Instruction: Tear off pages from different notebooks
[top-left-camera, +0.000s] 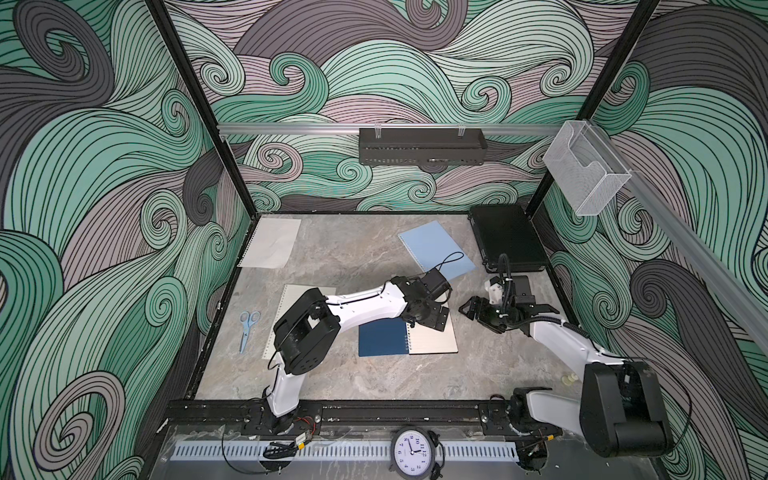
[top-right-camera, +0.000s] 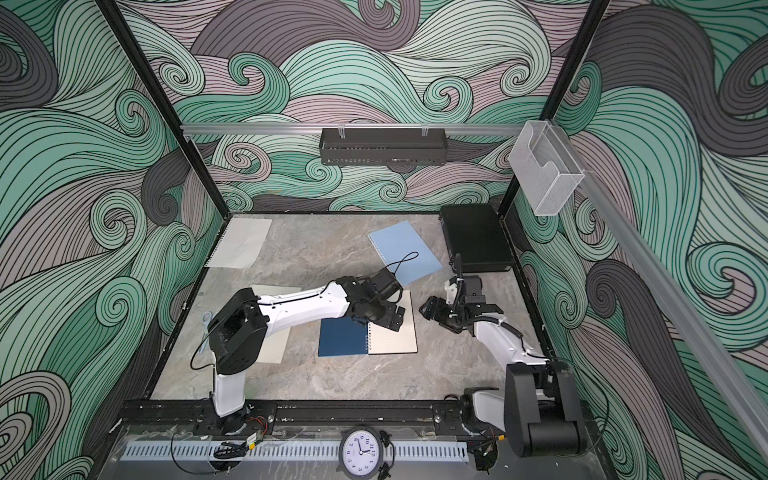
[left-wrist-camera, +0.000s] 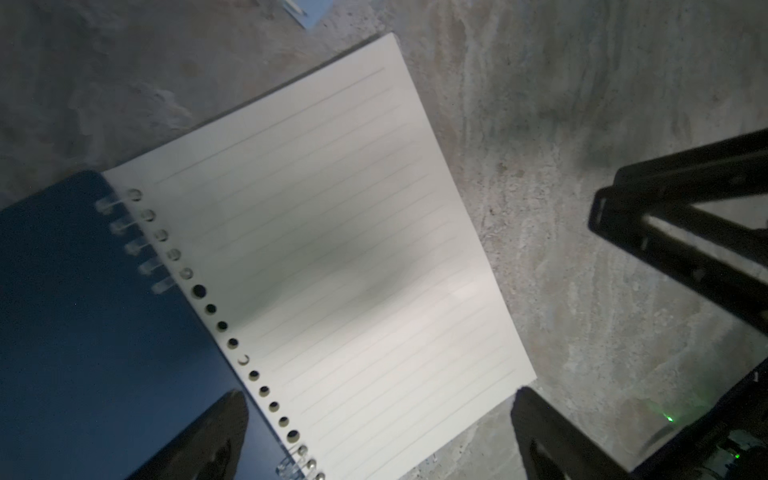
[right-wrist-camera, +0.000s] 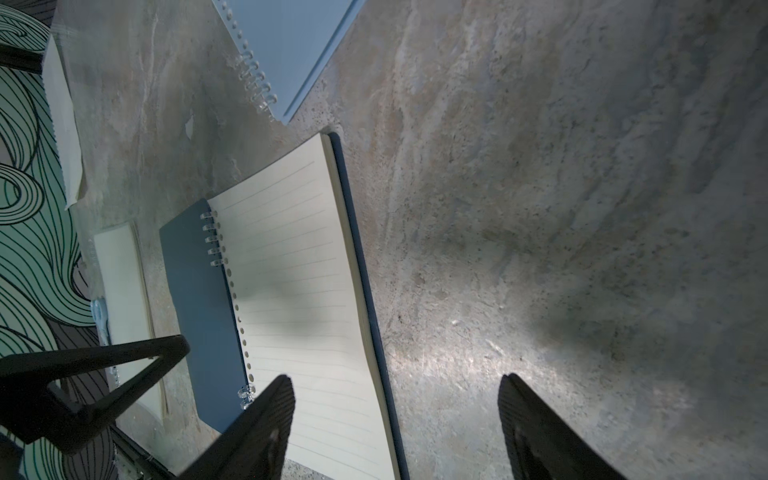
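A spiral notebook lies open mid-table, its dark blue cover (top-left-camera: 382, 338) folded out left and its lined page (left-wrist-camera: 336, 256) facing up on the right. Holes along the page's left edge show, with rings at both ends of the row. Above the page hangs my left gripper, open and empty, its fingers on either side of the page's lower part. Just right of the notebook, over bare table, my right gripper stands with its fingers apart and nothing between them. A light blue spiral notebook (top-left-camera: 438, 248) lies farther back.
A white sheet or pad (top-left-camera: 270, 243) lies back left, and a cream pad (top-right-camera: 275, 347) is partly under the left arm. Blue scissors (top-left-camera: 247, 329) rest near the left edge. A black case (top-left-camera: 505, 236) stands back right.
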